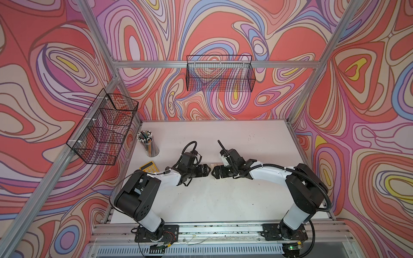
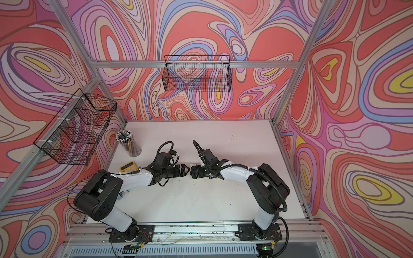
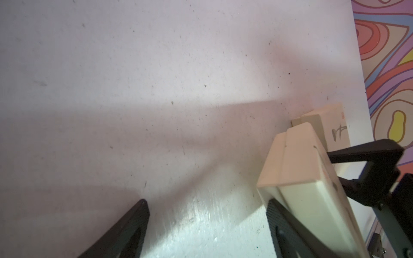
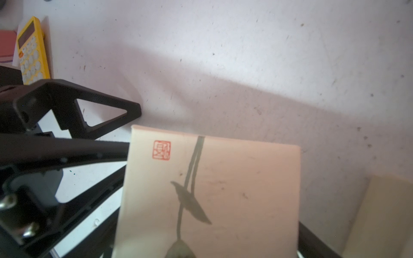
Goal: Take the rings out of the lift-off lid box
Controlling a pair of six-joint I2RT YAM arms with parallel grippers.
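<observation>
A pale beige box (image 4: 215, 185) with a grey plant print and a red seal stands between the spread fingers of my open right gripper. In the left wrist view, a pale box (image 3: 296, 167) with a seam along its side overlaps one finger of my left gripper. That gripper stands part open, only bare table showing between its fingertips. Behind the box is a second pale piece (image 3: 331, 129) with dark marks; whether it is lid or box I cannot tell. Both grippers almost meet in mid-table in the top views. No rings show.
A yellow calculator (image 1: 149, 167) and a clear cup of pens (image 1: 148, 145) are at the table's left side. Another beige piece (image 4: 382, 219) lies at lower right in the right wrist view. Table room is free at the front and the back right.
</observation>
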